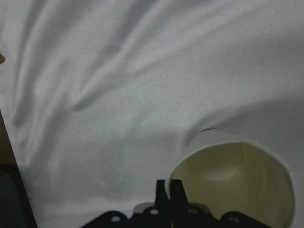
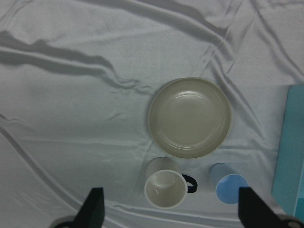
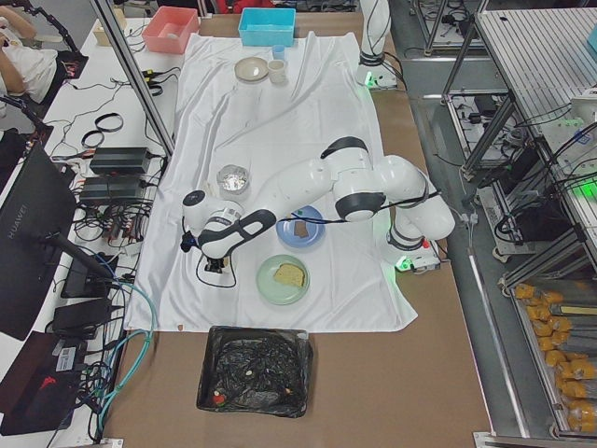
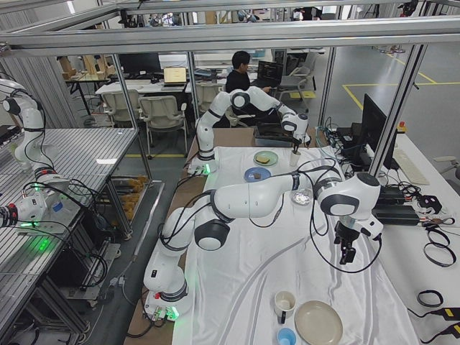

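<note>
A white paper cup [image 1: 232, 190] stands on the white cloth, its near rim between the fingers of my left gripper, which looks shut on it. In the camera left view this gripper [image 3: 216, 263] hangs left of a green plate [image 3: 270, 291] with a yellow item on it. My right gripper is open and empty, above the cloth by a white mug [image 2: 165, 190], a beige plate [image 2: 189, 118] and a blue cup [image 2: 228, 185].
A blue plate [image 3: 313, 238] and a silver bowl [image 3: 233, 179] lie on the cloth. A black-lined bin [image 3: 254, 369] is at the near end; a cyan bin [image 3: 268, 28] and pink bin [image 3: 172, 30] are at the far end.
</note>
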